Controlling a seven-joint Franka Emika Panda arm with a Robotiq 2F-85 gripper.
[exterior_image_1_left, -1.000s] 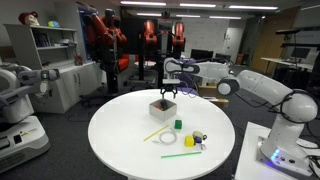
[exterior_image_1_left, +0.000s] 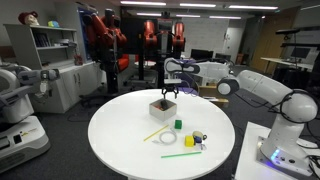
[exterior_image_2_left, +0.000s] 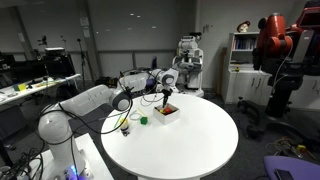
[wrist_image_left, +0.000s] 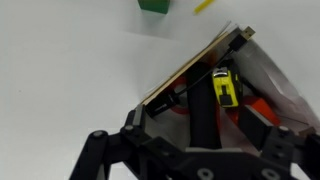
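A pale box (exterior_image_1_left: 163, 110) with its top uncovered stands toward the back of the round white table. Inside it, the wrist view shows a small yellow-and-black item (wrist_image_left: 225, 88), a long black item (wrist_image_left: 203, 112) and something red-orange (wrist_image_left: 264, 110). Above the box hangs my gripper, its fingers open and nothing held between them. Its fingers hide the near part of the box's contents.
A green block (exterior_image_1_left: 178, 124), yellow block (exterior_image_1_left: 187, 142), dark cup (exterior_image_1_left: 198, 135), white ring (exterior_image_1_left: 168, 136) and green stick (exterior_image_1_left: 181, 155) lie in front of the box. The table's left side (exterior_image_1_left: 115, 130) is clear.
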